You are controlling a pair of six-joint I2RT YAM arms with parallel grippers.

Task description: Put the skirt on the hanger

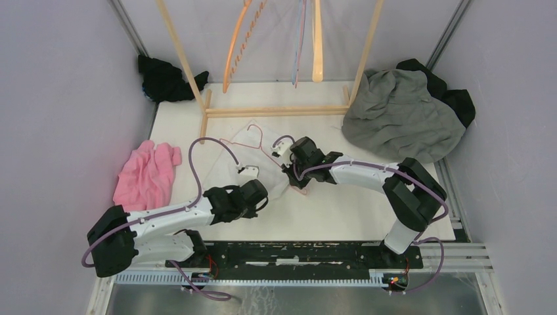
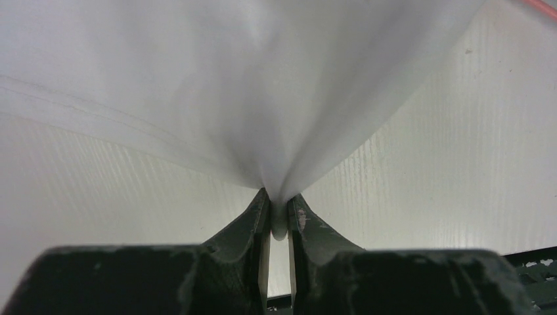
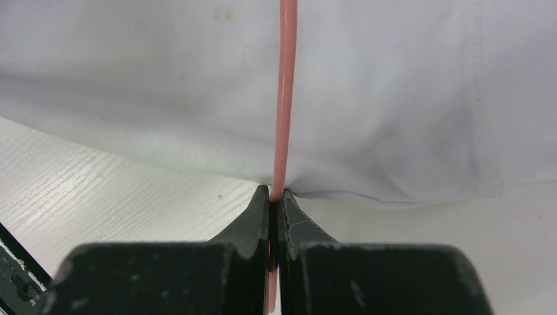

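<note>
A white skirt lies on the table, its near edge drawn up into a bunch. My left gripper is shut on that gathered edge, with folds fanning out from the fingertips. The pink hanger lies across the cloth in the top view, its hook toward the rack. In the right wrist view, my right gripper is shut on the hanger's bar, which runs over the white fabric. The skirt's edge passes just beyond those fingertips; whether any cloth is pinched there I cannot tell.
A wooden rack spans the back, with other hangers above. Pink cloth lies at the left, black cloth at back left, grey cloth at the right. Front right of the table is bare.
</note>
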